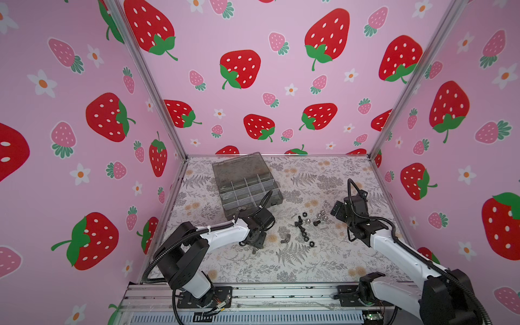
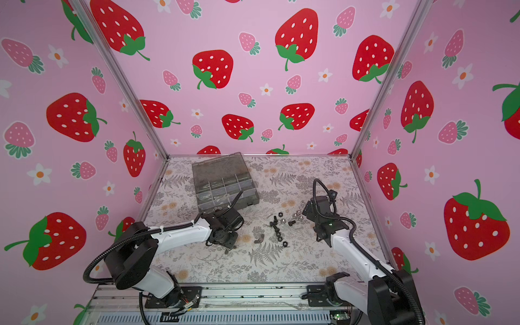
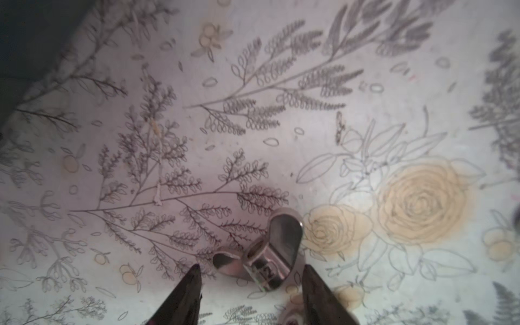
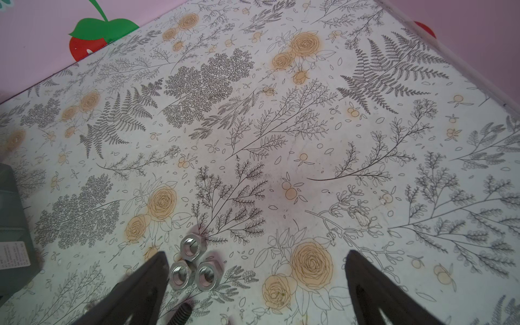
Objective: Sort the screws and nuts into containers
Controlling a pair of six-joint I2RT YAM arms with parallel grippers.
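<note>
A silver wing nut lies on the patterned table ahead of my left gripper, which is open with a gap between its fingers. Part of another metal piece shows low in the left wrist view. One more wing nut rests right of the left arm. Black screws and nuts are scattered mid-table. Several silver nuts lie left of centre in the right wrist view, beside a black screw. My right gripper stands open and empty above the table. The grey compartment box is at the back left, lid raised.
The left arm partly covers the front of the box in the top views. Clear table lies behind the loose pieces. Pink strawberry walls close off the back and sides.
</note>
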